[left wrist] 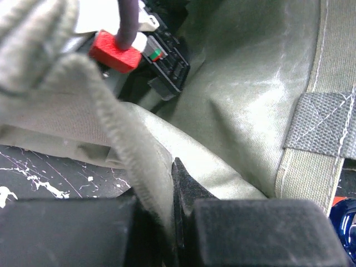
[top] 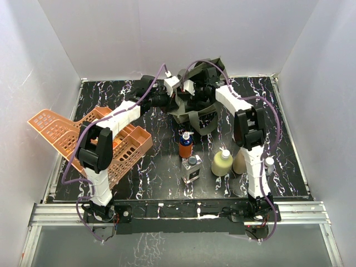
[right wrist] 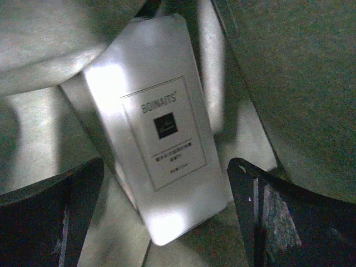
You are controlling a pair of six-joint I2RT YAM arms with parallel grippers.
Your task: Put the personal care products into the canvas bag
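Note:
The canvas bag [top: 203,122] stands open at the back middle. My left gripper is shut on a fold of its fabric at the left side. My right gripper is inside the bag, open, over a white bottle printed BOINAITS, which lies at the bottom. In the top view a blue-orange pump bottle [top: 186,146], a clear square bottle [top: 191,172], a yellow bottle [top: 221,166], a tan bottle [top: 238,164] and a small white-capped bottle [top: 269,168] stand in front, the latter two partly behind the right arm.
An orange plastic basket [top: 133,147] with its lid open sits at the left, beneath the left arm. Grey walls bound the table at the back and sides. Bare table shows in the front middle, around the bottles.

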